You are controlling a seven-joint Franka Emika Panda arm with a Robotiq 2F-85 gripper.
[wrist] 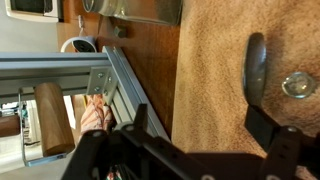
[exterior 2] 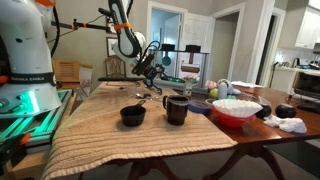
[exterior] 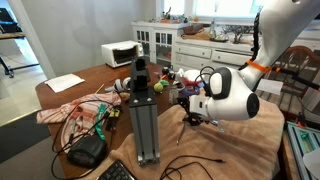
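Observation:
My gripper is open, its black fingers wide apart above the tan cloth, with nothing between them. A dark, slender utensil (wrist: 255, 68) lies on the cloth in the wrist view, close to the right finger. Beside it is a small clear round object (wrist: 298, 85). Exterior view 1 has the gripper (exterior: 190, 103) low over the cloth, behind the grey metal post. In exterior view 2 the gripper (exterior 2: 150, 74) hangs over the far part of the cloth-covered table.
A black bowl (exterior 2: 133, 115), a dark mug (exterior 2: 177, 109) and a red bowl (exterior 2: 234, 118) stand towards the table's near side. The grey post (exterior: 146, 125) rises close to the arm. Cables (exterior: 190, 160) lie on the cloth in front.

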